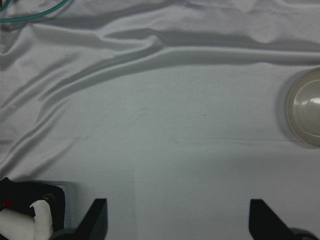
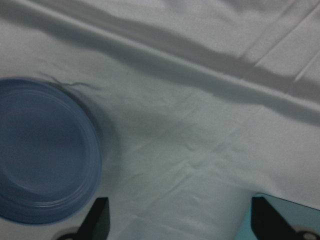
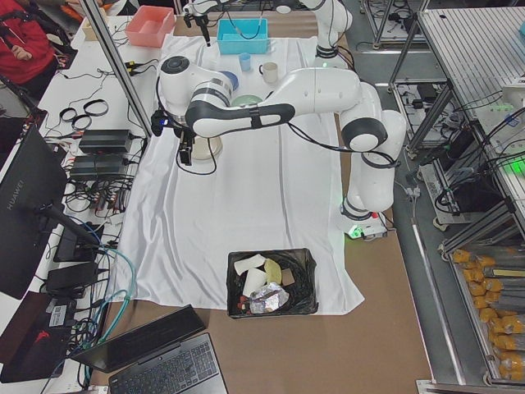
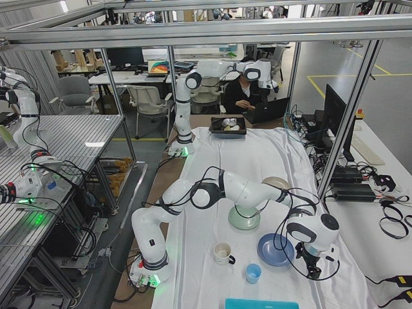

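Observation:
My left gripper (image 3: 185, 156) is over the cloth by a beige plate (image 1: 307, 107); in the left wrist view it is open (image 1: 178, 217), nothing between its fingers. My right gripper (image 4: 309, 264) hangs beside a blue plate (image 2: 42, 147), with a blue cup (image 4: 253, 273) nearby; the right wrist view shows it open over bare cloth. A green plate (image 4: 243, 217) and a white mug (image 4: 224, 253) stand on the white cloth (image 3: 246, 197).
A black-lined bin (image 3: 303, 283) with mixed items sits at one end of the cloth, a turquoise box (image 3: 242, 45) at the other. Laptop, cables and monitor line the sides. The middle cloth is mostly clear.

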